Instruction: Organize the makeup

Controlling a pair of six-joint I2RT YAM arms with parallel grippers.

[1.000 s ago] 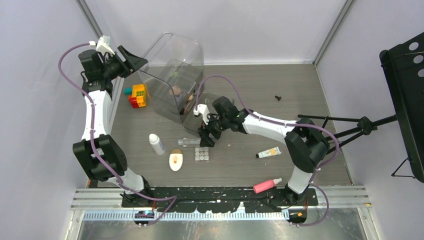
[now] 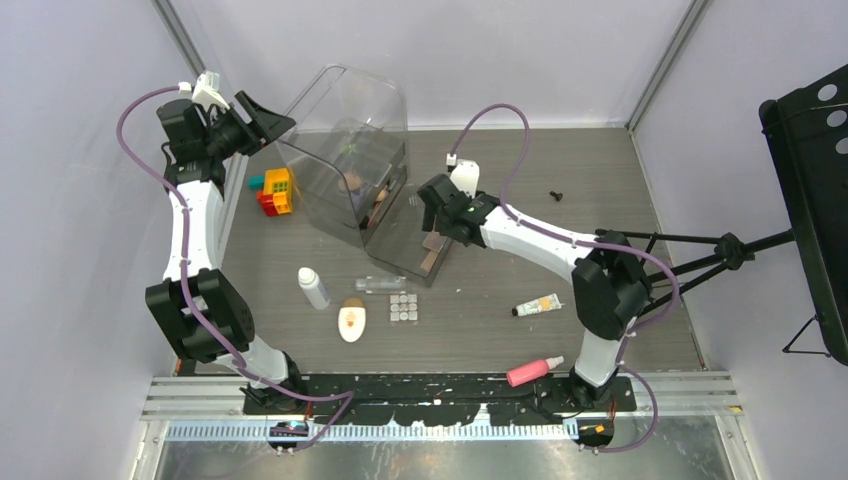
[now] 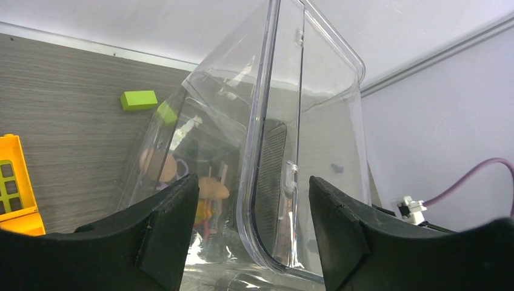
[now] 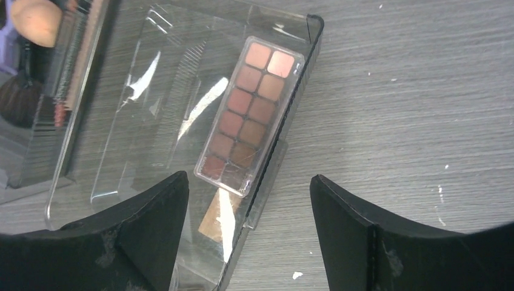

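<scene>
A clear acrylic makeup case [image 2: 330, 190] stands at the back with items inside. My left gripper hangs open at its upper left edge. My right gripper is open above the pulled-out drawer, which holds an eyeshadow palette [image 4: 245, 115]. On the floor in the top view lie a white bottle [image 2: 313, 287], a cream oval item [image 2: 352, 320], a clear tube [image 2: 379, 284], a nine-pan palette [image 2: 404, 308], a small tube [image 2: 538, 305] and a pink bottle [image 2: 534, 370].
Colourful toy blocks [image 2: 278, 190] sit left of the case. A small black piece [image 2: 556, 195] lies at the right. The right half of the floor is mostly clear; a black stand [image 2: 730, 251] reaches in from the right.
My right gripper has moved up and to the right over the drawer, away from the clear tube. The left arm looks unmoved.
</scene>
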